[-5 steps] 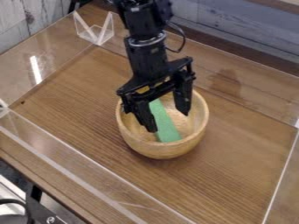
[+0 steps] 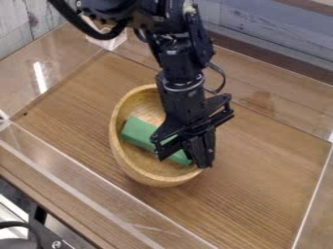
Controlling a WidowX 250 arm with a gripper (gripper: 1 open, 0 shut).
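Observation:
My black gripper [image 2: 189, 141] is low over a round wooden bowl [image 2: 128, 146], covering its right part, with its fingertips near the bowl's right rim. A green block [image 2: 140, 132] lies in the bowl, partly hidden under the gripper. Whether the fingers are shut or hold anything is hard to see from this view.
The wooden table [image 2: 260, 175] is clear to the right and at the left. Pale walls or panels border it at the back and on the left. A dark round shape sits at the bottom left corner.
The gripper has turned and moved to the right, its fingers now close together over the bowl's right side. The bowl sits slightly further left, with the green block showing at its left part.

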